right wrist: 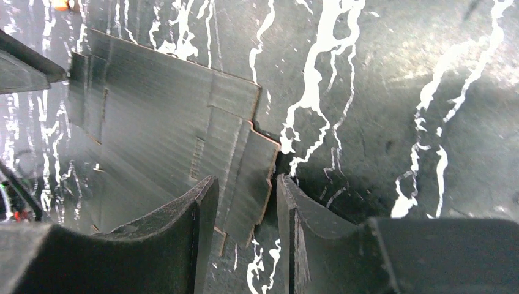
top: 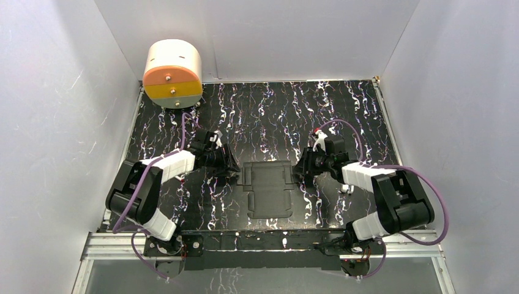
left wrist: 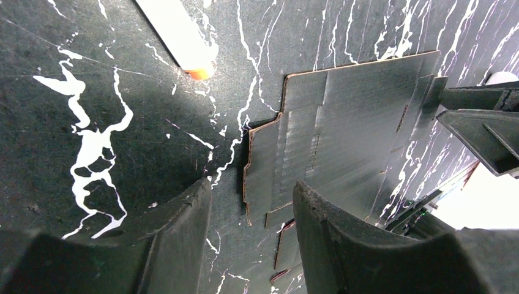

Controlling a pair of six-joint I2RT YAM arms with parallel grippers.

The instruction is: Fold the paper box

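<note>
The paper box (top: 271, 177) lies unfolded and flat on the dark marbled table, a dark sheet with side flaps and a lower panel. At its left side my left gripper (top: 235, 165) is low over the table; in the left wrist view that gripper is open, with the left flap (left wrist: 262, 165) showing beyond and partly between its fingertips. Across the sheet, my right gripper (top: 299, 171) stands by the right flap. The right wrist view shows this gripper open, the flap (right wrist: 254, 177) visible in its gap. Whether either gripper touches the cardboard, I cannot tell.
A rounded cabinet with coloured drawers (top: 173, 76) stands at the back left. In the left wrist view a white stick with an orange tip (left wrist: 177, 33) lies beyond the left gripper. Behind the box the table is clear. Grey walls enclose the sides and back.
</note>
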